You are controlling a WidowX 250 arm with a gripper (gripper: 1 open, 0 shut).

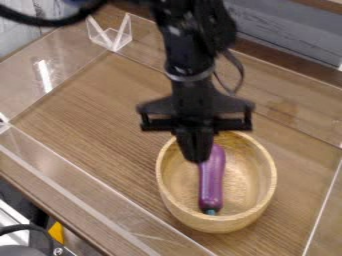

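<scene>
A cream bowl point(178, 195) stands near the front edge of a wooden surface, with a purple oblong object point(211, 178) lying in it, blue-tipped at its near end. My black gripper point(190, 140) hangs blurred above the back of the bowl, and its fingers are shut with nothing between them.
The wooden surface point(80, 140) is clear to the left of the bowl. A clear plastic piece point(111, 35) stands at the back left. A raised wooden edge runs along the back right, and black cable shows at the lower left.
</scene>
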